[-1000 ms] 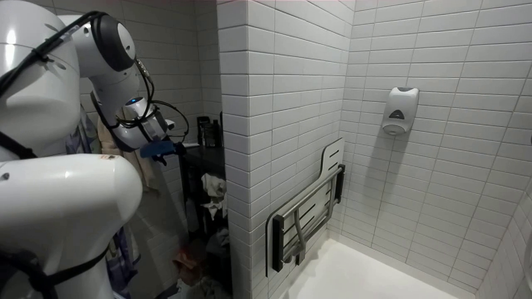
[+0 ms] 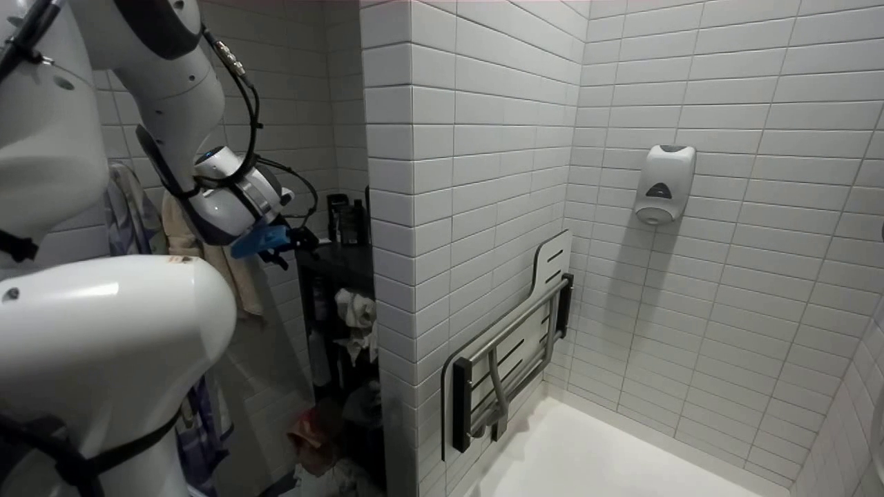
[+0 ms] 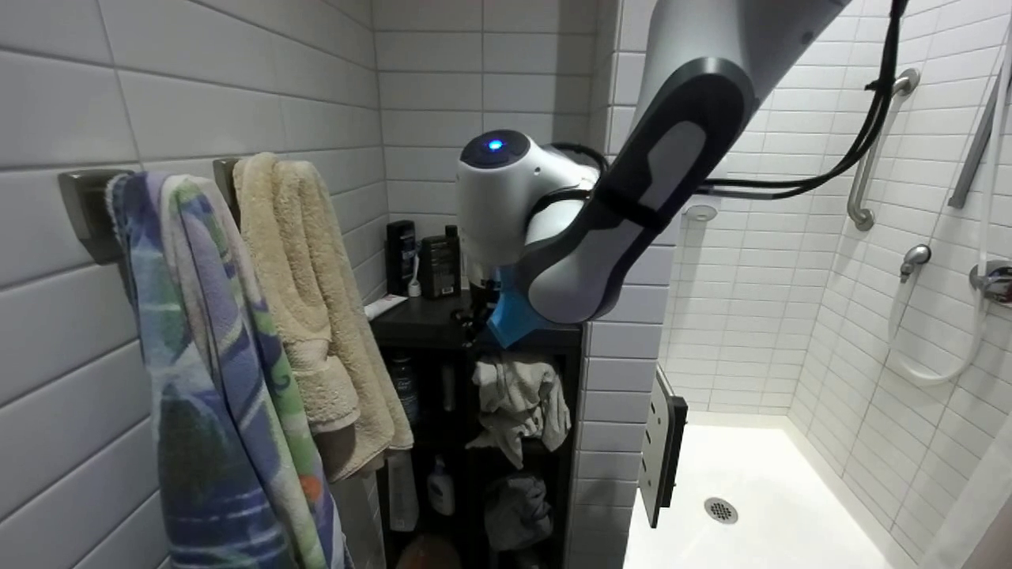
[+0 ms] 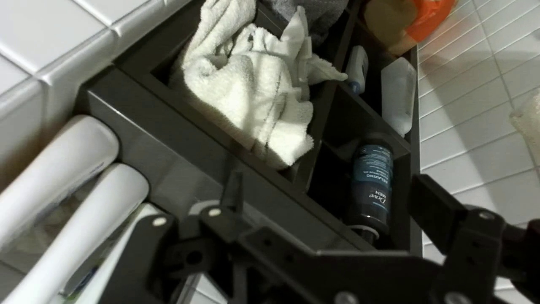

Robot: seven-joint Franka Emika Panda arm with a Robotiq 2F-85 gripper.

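Observation:
My gripper stands open in the wrist view, with its black fingers wide apart and nothing held between them. Beyond it is the black shelf unit. A crumpled white towel hangs out of one compartment, and a dark Dove bottle is in the compartment beside it. In exterior view 2 the gripper is just in front of the shelf's top, partly hidden by the wrist. Exterior view 1 shows the gripper by the shelf's near left edge, small and dark.
Dark bottles and a white tube occupy the shelf top. A beige towel and a patterned towel hang on the left wall. The tiled partition stands right of the shelf, with a folded shower seat beyond it.
The upper arm has swung left and partly out of exterior view 1. The wrist has risen and shifted slightly left, while the gripper has moved a little closer to the shelf.

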